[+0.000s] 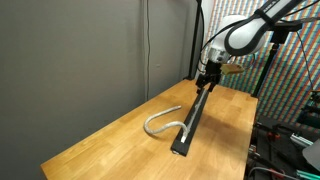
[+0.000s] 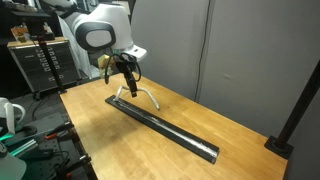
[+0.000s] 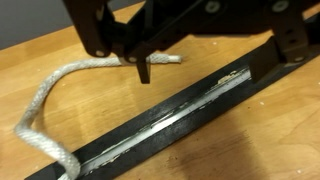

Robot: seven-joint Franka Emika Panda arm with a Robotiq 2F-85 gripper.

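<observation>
A long black strip point(image 1: 187, 138) with a pale groove down its middle lies flat on the wooden table. Beside it curves a white rope point(image 1: 147, 125), one end of which rests over the strip near one end; the wrist view shows the same rope point(image 3: 40, 100) at left. My gripper point(image 1: 207, 85) is well above the table, over the far part of the strip in exterior view 1. Its fingers stand wide apart in the wrist view, with nothing between the fingers. The right finger overlaps the strip point(image 3: 150, 143) in that view but does not touch it.
Much of the wooden table point(image 1: 100, 145) is bare. A grey partition point(image 1: 90, 70) stands along one side, and a dark post point(image 2: 297, 85) rises at the table's edge in exterior view 2.
</observation>
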